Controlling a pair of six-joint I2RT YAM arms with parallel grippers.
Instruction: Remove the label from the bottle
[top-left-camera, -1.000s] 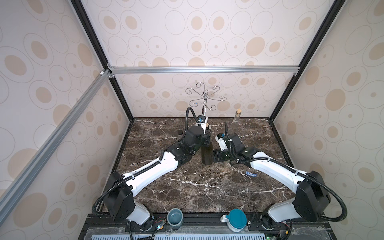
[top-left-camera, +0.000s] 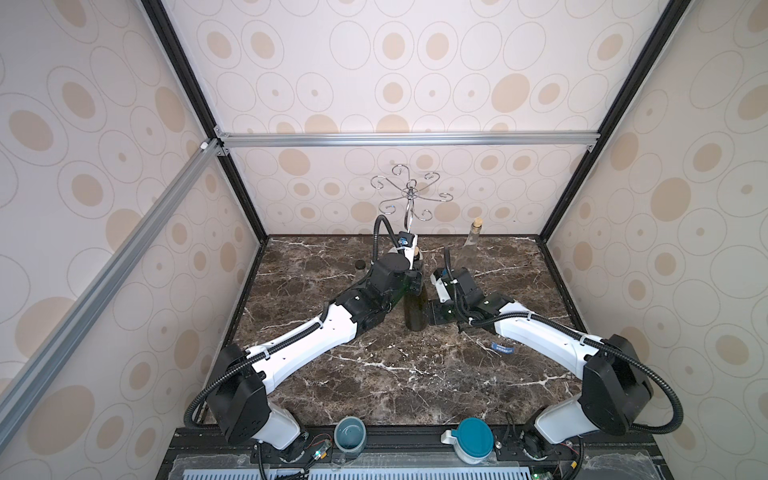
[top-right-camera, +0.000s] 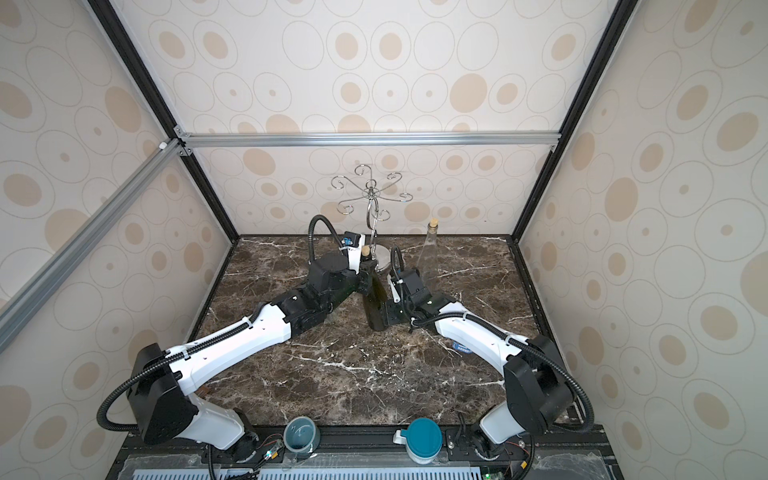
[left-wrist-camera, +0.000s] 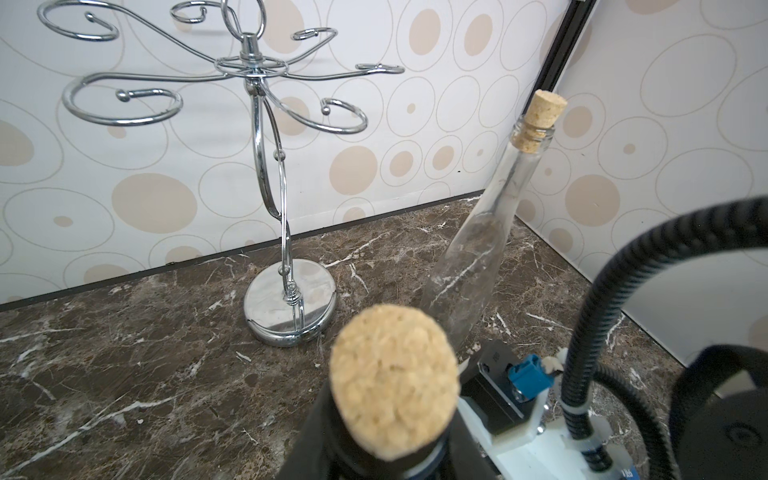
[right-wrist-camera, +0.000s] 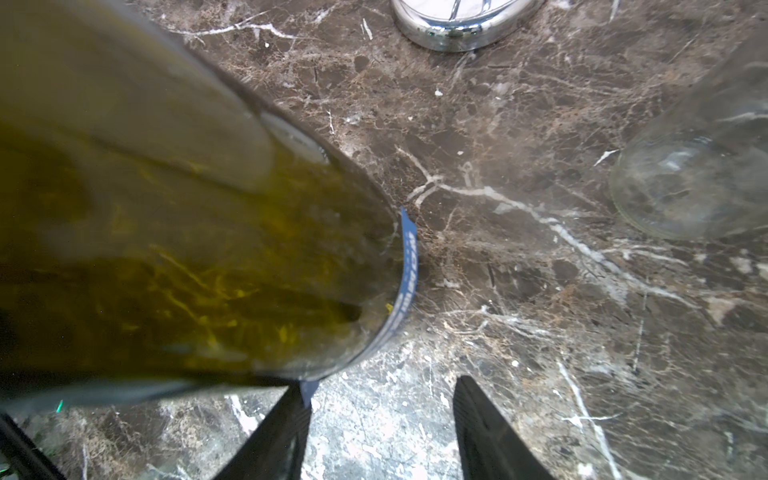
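Note:
The dark green bottle (top-left-camera: 415, 317) leans slightly in mid-table. My left gripper (top-left-camera: 417, 276) is shut around its neck, just under the cork (left-wrist-camera: 394, 376) that fills the bottom of the left wrist view. Low on the bottle (right-wrist-camera: 200, 240), in the right wrist view, a narrow blue label (right-wrist-camera: 409, 268) with pale lettering curves along its edge. One end of the label sticks out beside the left fingertip of my right gripper. That gripper's fingers stand apart; bare table shows between them, and I cannot tell whether the tip touches the label.
A clear corked bottle (left-wrist-camera: 480, 248) stands behind to the right. The chrome stand (left-wrist-camera: 289, 300) is at the back. A small blue strip (top-left-camera: 501, 348) lies on the table near the right forearm. Two cups, one grey-blue (top-left-camera: 349, 436) and one teal-topped (top-left-camera: 474, 438), sit at the front edge.
My right arm has shifted slightly left, bringing its gripper closer to the bottle. The bottle and the left gripper have hardly moved.

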